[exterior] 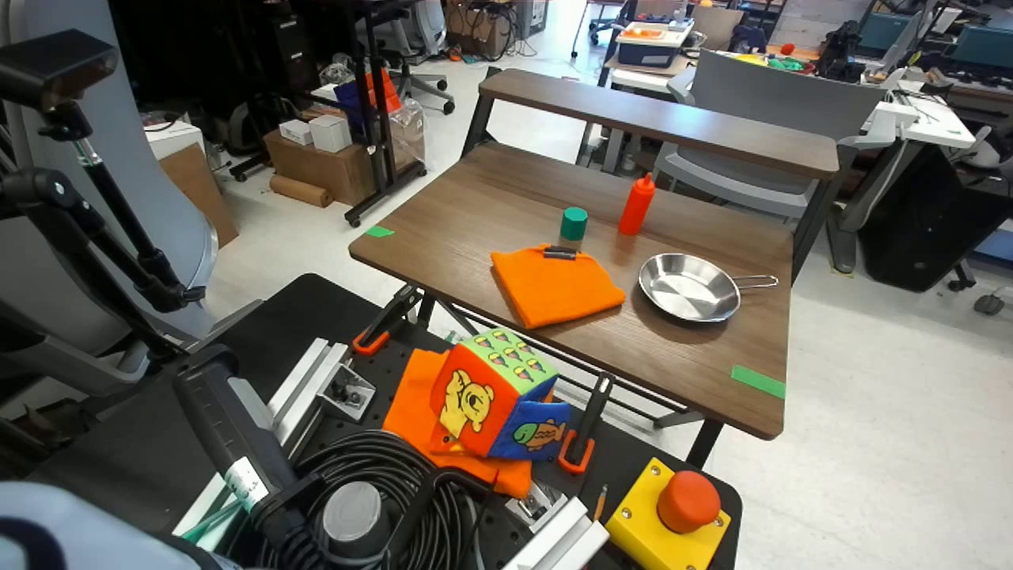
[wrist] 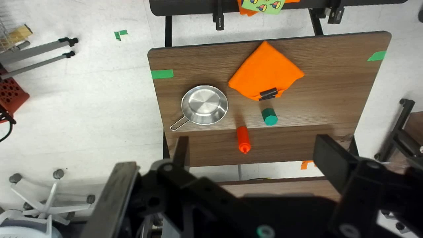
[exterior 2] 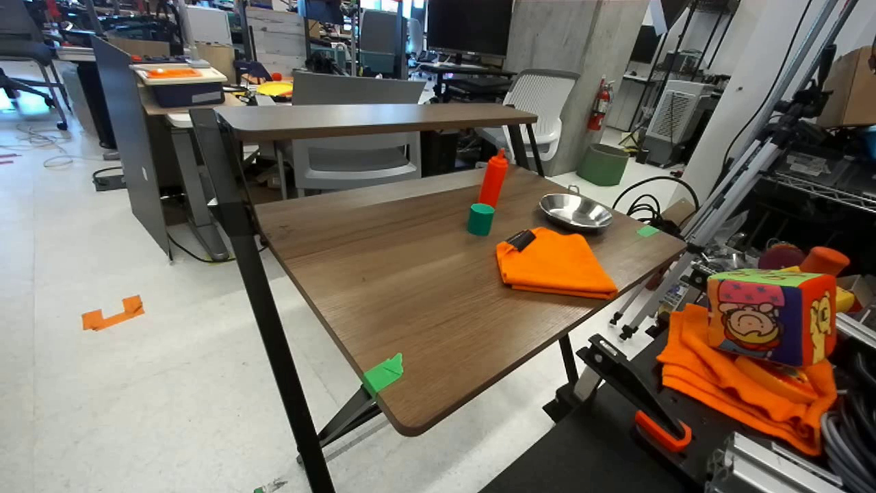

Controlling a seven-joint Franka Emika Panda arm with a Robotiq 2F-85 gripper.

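Note:
High over the table, my gripper is open, its two dark fingers wide apart and only air between them. Below it on the brown table (exterior: 446, 209) stands a red squeeze bottle (exterior: 636, 205), seen from above in the wrist view. A green cylinder (exterior 2: 480, 219) is close by the bottle. The folded orange cloth (exterior: 555, 286) lies flat with a black clip (wrist: 268, 94) at one edge. A shiny metal pan (exterior: 690, 288) rests at one side, its wire handle pointing outward. Neither exterior view shows the gripper's fingers.
A raised shelf (exterior 2: 369, 120) runs along the table's far side. Green tape (exterior: 757, 381) marks the table's ends. Black clamps, a soft picture cube (exterior: 498, 394) and a red stop button (exterior: 688, 500) are on the black bench. The table's left half in exterior view 2 is largely bare.

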